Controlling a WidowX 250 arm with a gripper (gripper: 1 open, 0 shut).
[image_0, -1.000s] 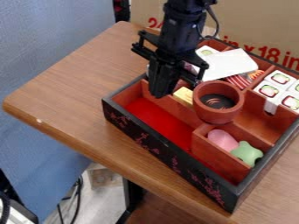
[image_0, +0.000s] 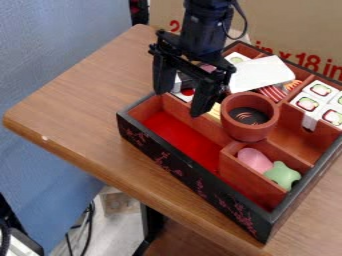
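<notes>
A black gripper (image_0: 183, 82) hangs over the left rear of a black-edged, red-lined box (image_0: 163, 158), its fingers pointing down; whether anything is between them is hard to tell. In the box stands a red-brown cup (image_0: 249, 130), with a pink piece (image_0: 254, 160) and a green piece (image_0: 281, 175) in front of it. A yellow piece (image_0: 213, 113) is partly hidden. White cards (image_0: 259, 73) and white boxed items (image_0: 315, 105) lie at the back and right.
The wooden table (image_0: 80, 110) is clear on the left. A cardboard box (image_0: 287, 25) stands behind, and a blue surface (image_0: 47, 180) lies at the front left.
The gripper has shifted slightly left and its fingers look differently posed over the box's rear compartment. The box and its contents look unmoved.
</notes>
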